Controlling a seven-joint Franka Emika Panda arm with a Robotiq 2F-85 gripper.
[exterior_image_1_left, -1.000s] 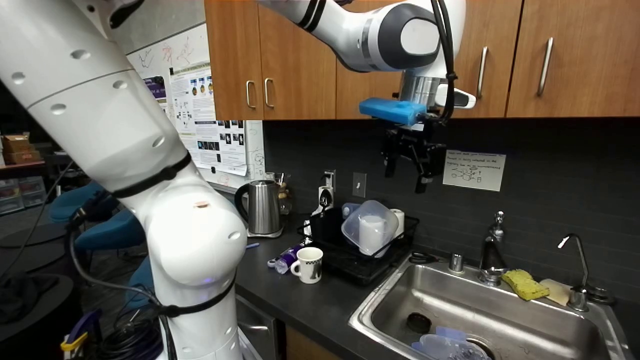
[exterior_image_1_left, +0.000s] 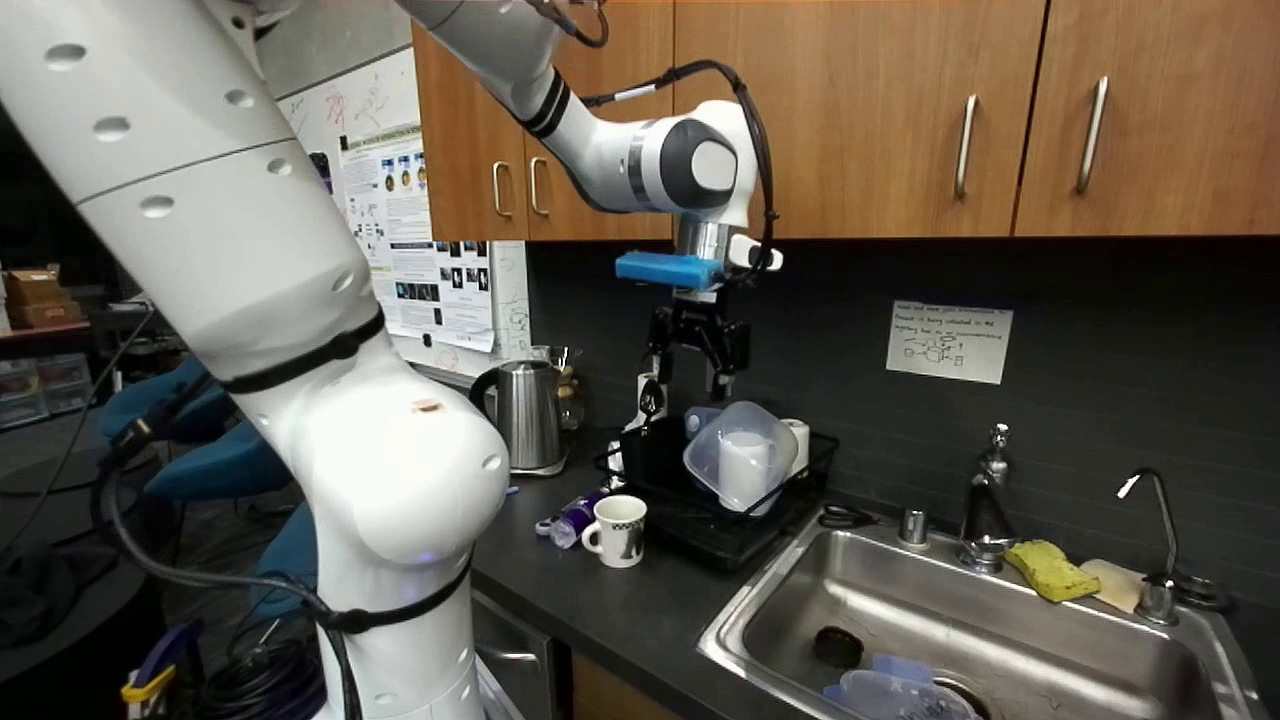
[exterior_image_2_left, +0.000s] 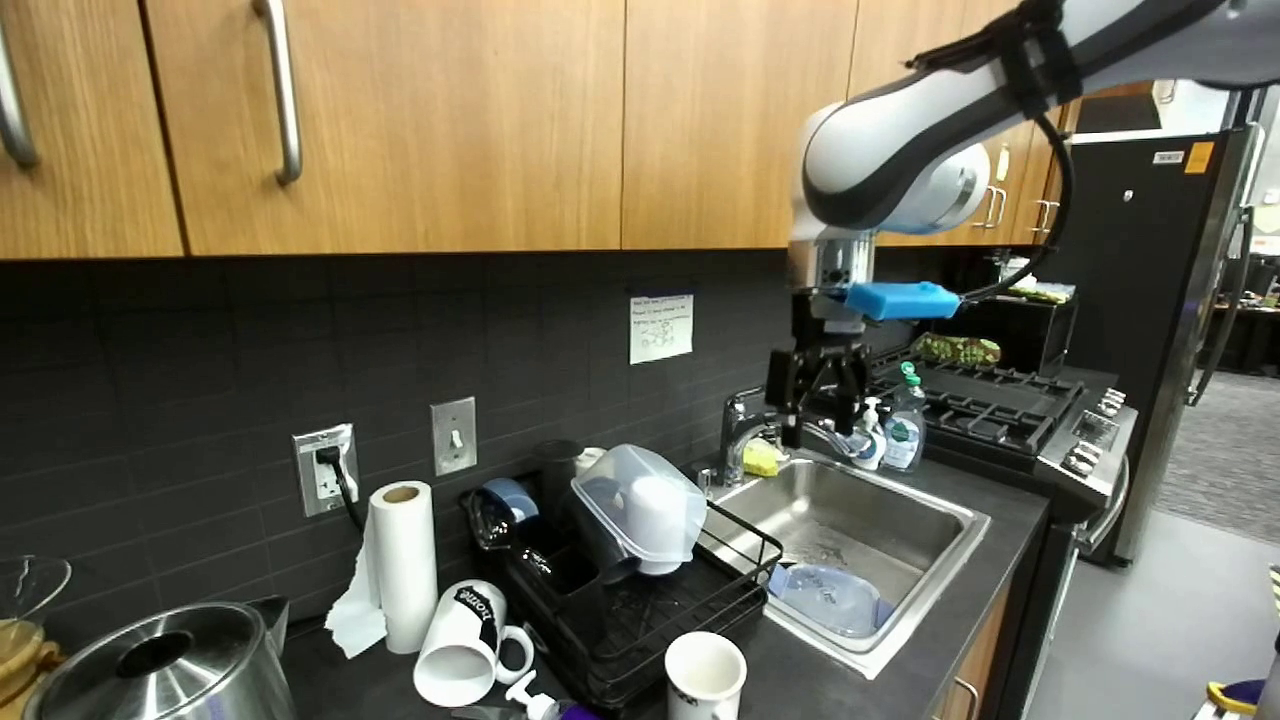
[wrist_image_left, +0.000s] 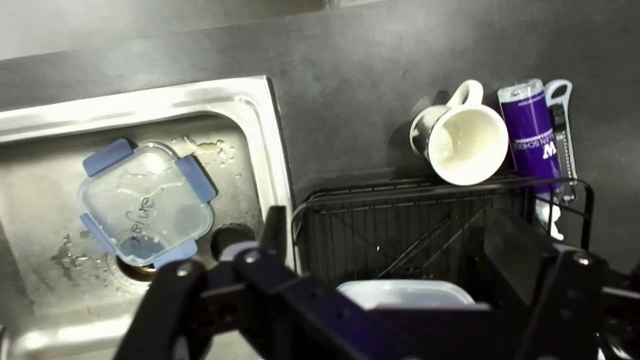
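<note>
High over the dish rack (exterior_image_1_left: 792, 516), my gripper (exterior_image_1_left: 690, 380) points downward. Its two fingers stand wide apart, and nothing shows between them. In the wrist view the fingers (wrist_image_left: 274, 231) frame part of the rack, with dark gripper parts covering much of the lower picture. A clear plastic container (exterior_image_2_left: 636, 504) and dark dishes sit in the rack. On the counter beside the rack stands a patterned white mug (wrist_image_left: 468, 144). A clear lid with blue clips (wrist_image_left: 147, 204) lies in the sink (exterior_image_1_left: 792, 600), partly over the drain.
Next to the mug lies a purple bottle (wrist_image_left: 531, 135). A tilted white mug (exterior_image_2_left: 462, 648), a paper towel roll (exterior_image_2_left: 405, 564) and a kettle (exterior_image_1_left: 524, 414) are farther along the counter. The faucet (exterior_image_1_left: 986, 516) and a yellow sponge (exterior_image_1_left: 1052, 570) border the sink. Wooden cabinets (exterior_image_1_left: 852, 108) hang overhead.
In exterior view 1 the arm and gripper have moved left and slightly lower, from right of the rack to above it. The dishes and mug have not moved.
</note>
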